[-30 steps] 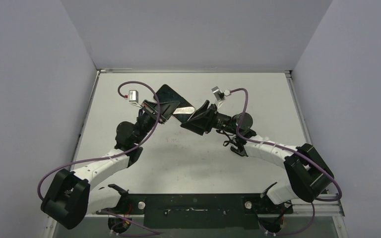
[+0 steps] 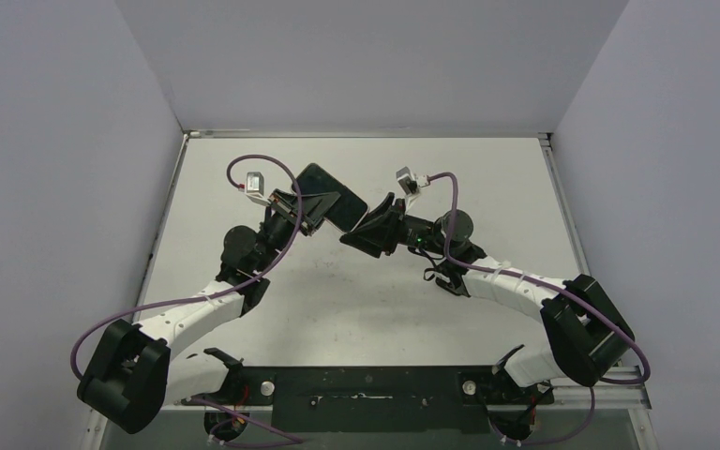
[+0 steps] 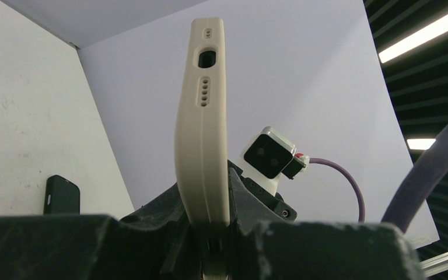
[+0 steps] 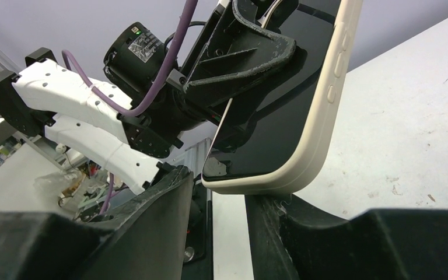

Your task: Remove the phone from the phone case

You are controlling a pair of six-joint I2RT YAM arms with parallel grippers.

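A dark-screened phone [image 4: 280,131] sits inside a cream case [image 4: 325,111], tilted in the air above the table. My left gripper [image 2: 321,210] is shut on the cased phone, one finger across its screen. Edge-on in the left wrist view, the case [image 3: 201,128] shows its port and speaker cut-outs. At the end of the case nearest the right arm, my right gripper stands part open. Its fingers [image 4: 163,224] are spread below the case's corner, with a visible gap between them; whether one touches the case I cannot tell.
A small black block [image 3: 63,195] shows against the white table [image 2: 337,319] in the left wrist view. Grey walls enclose the back and sides. The table is otherwise bare; purple cables [image 2: 187,298] loop along both arms.
Compared with one second ago, both arms have shifted very slightly and the bright reflection on the phone's screen is gone.
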